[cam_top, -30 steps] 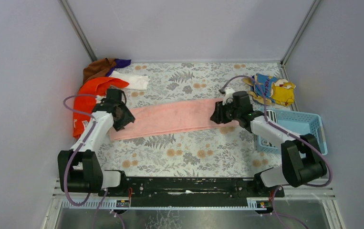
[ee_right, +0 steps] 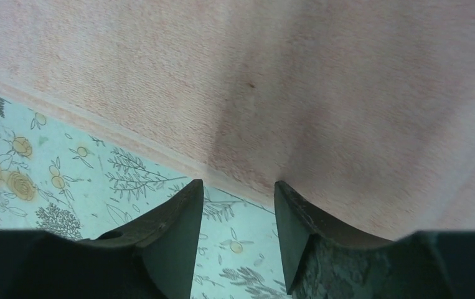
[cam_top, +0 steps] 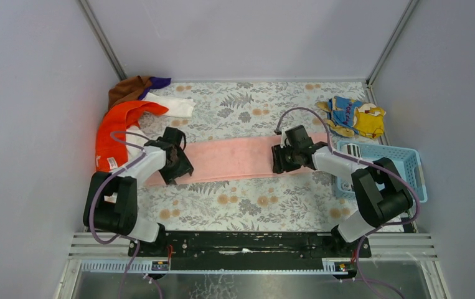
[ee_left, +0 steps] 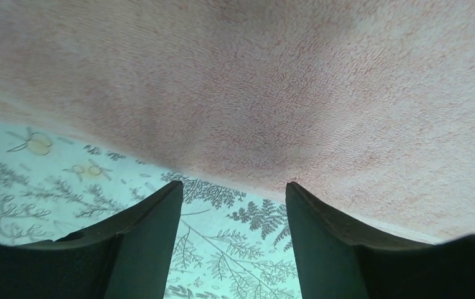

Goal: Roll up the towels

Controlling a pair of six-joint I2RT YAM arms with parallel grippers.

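Observation:
A pink towel [cam_top: 235, 157], folded into a long flat strip, lies across the middle of the table. Over its left part is my left gripper [cam_top: 181, 177], close to the front edge. Toward the strip's right end, my right gripper [cam_top: 277, 163] is low over the cloth. In the left wrist view, the left gripper has its fingers parted, with the towel's edge [ee_left: 241, 177] running beyond and between the tips. The right gripper likewise stands open at the edge of the towel [ee_right: 160, 118]. No cloth looks pinched in either; contact with the towel cannot be made out.
Orange, brown, purple and white cloths [cam_top: 122, 134] are heaped at the left. A blue and yellow cloth [cam_top: 359, 117] lies at the back right, behind a light blue basket [cam_top: 412, 163]. The patterned table [cam_top: 241, 208] is free in front of the towel.
Both grippers have moved inward, the left to the right and the right to the left. Compared with about a second ago, both grippers are nearer the front, and the towel lies slightly nearer the front too.

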